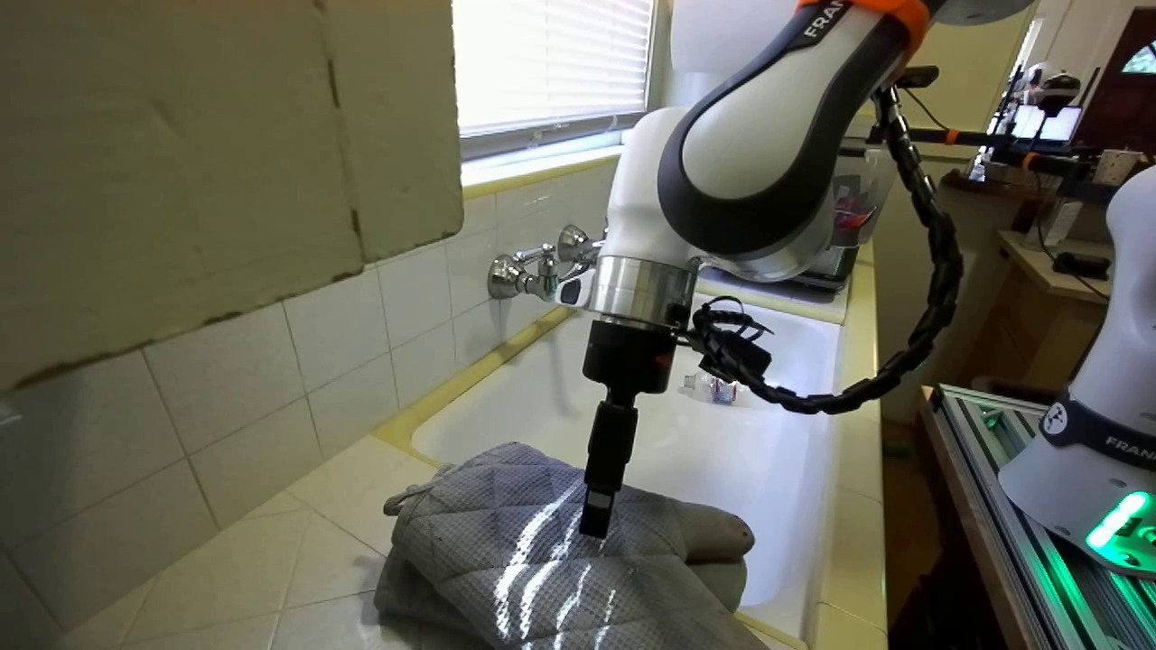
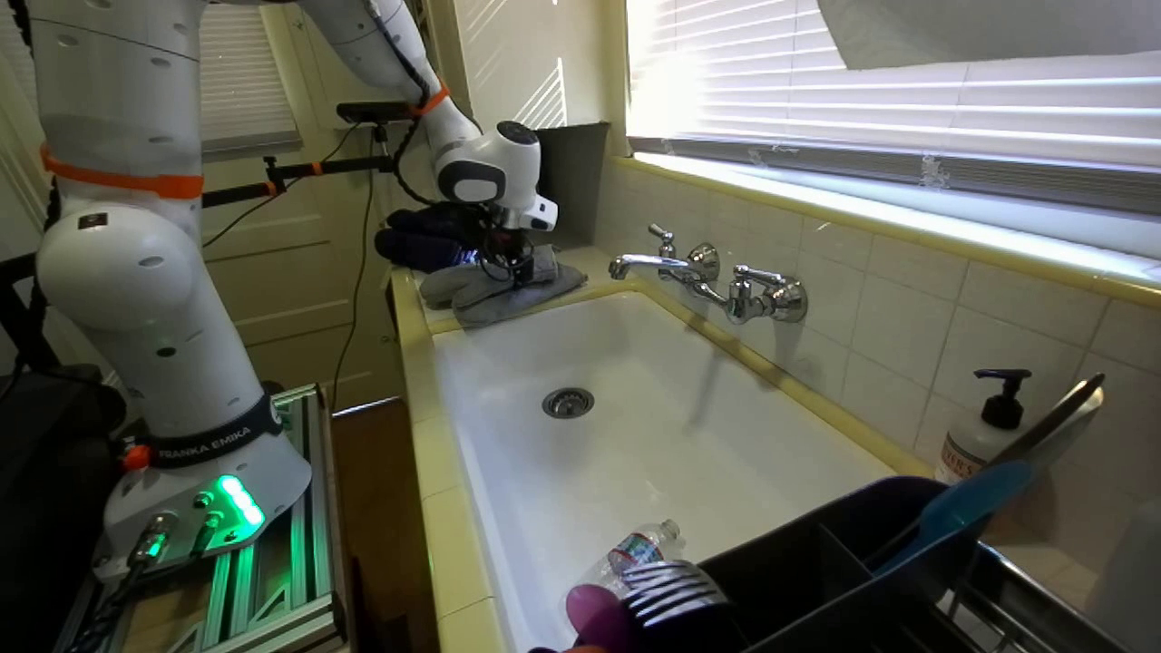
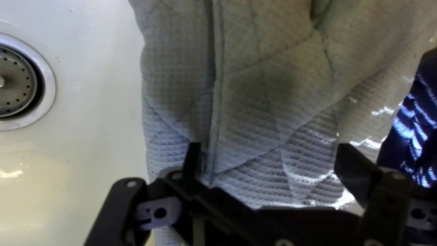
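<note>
A grey quilted oven mitt [image 1: 509,542] lies on the tiled counter at the near end of the sink, its thumb end reaching over the sink's edge. My gripper [image 1: 595,531] points down over the mitt in exterior view 1; whether its tips touch the cloth I cannot tell. In the wrist view my gripper stands open, its two fingers wide apart, with the mitt's cloth [image 3: 262,123] below and between them. Exterior view 2 shows the mitt [image 2: 506,294] at the far end of the sink, partly hidden by the gripper.
The white sink [image 2: 522,490] has a drain [image 2: 568,403] and a clear plastic bottle [image 2: 642,550] in it. A chrome faucet [image 2: 653,265] juts from the tiled wall. Dark blue cloth [image 3: 418,127] lies beside the mitt. A black utensil rack [image 2: 827,566] stands opposite.
</note>
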